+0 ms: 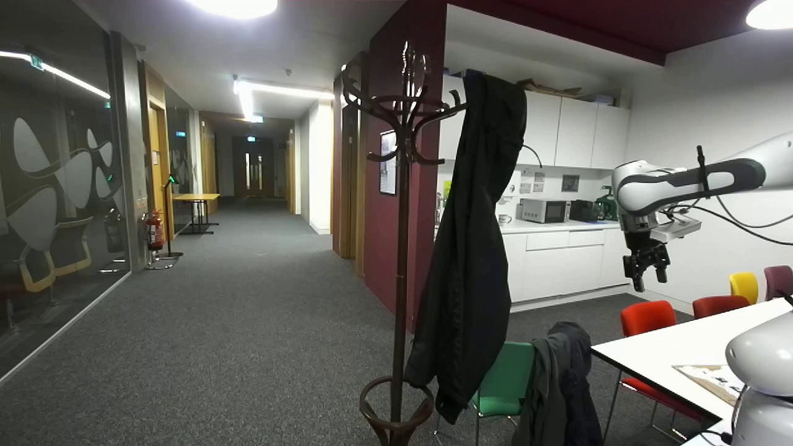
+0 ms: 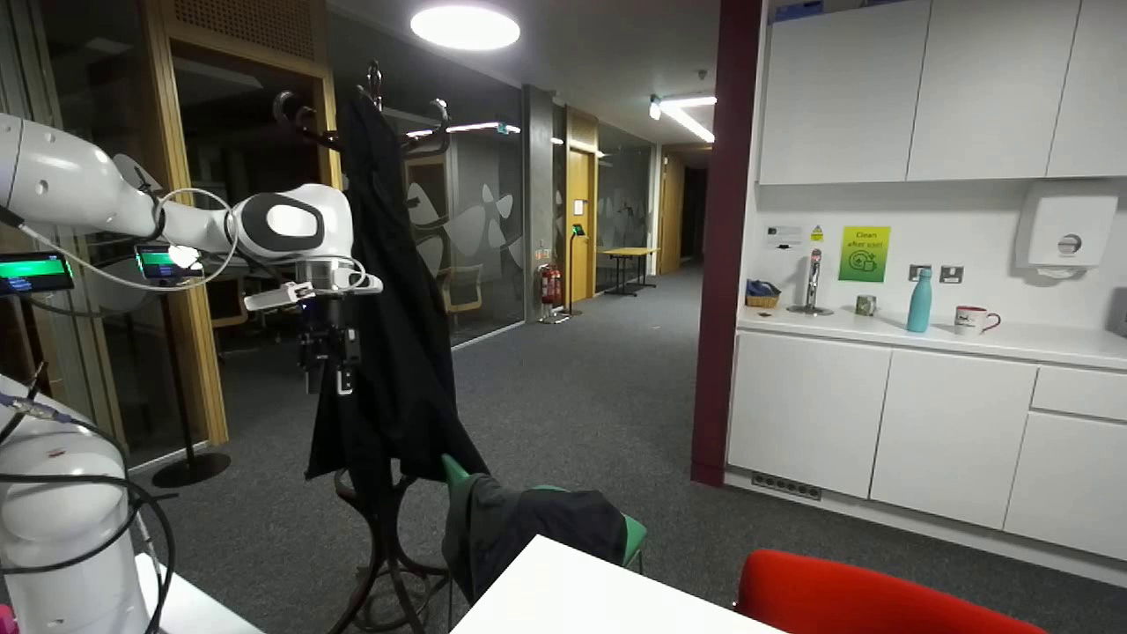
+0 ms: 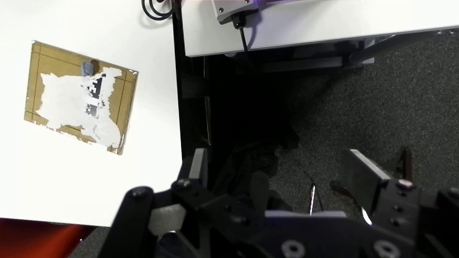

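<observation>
My gripper is open, its two fingers wide apart in the wrist view with a coat-draped chair and dark floor below the gap. In exterior view 1 the gripper (image 1: 650,282) hangs pointing down, high above the level of the white table. From the other side, in exterior view 2, the gripper (image 2: 329,380) appears in front of a black jacket (image 2: 407,370) hung on a coat stand (image 2: 393,534); how far apart they are cannot be told there. Exterior view 1 shows that jacket (image 1: 476,245) hanging well away from the arm.
A white table (image 3: 159,180) carries a brown board (image 3: 122,107) with torn white paper. Coats drape a green chair (image 1: 505,379); a red chair (image 1: 648,317) stands beside the table. The counter (image 2: 887,335) holds a turquoise bottle (image 2: 920,301) and a mug (image 2: 972,319).
</observation>
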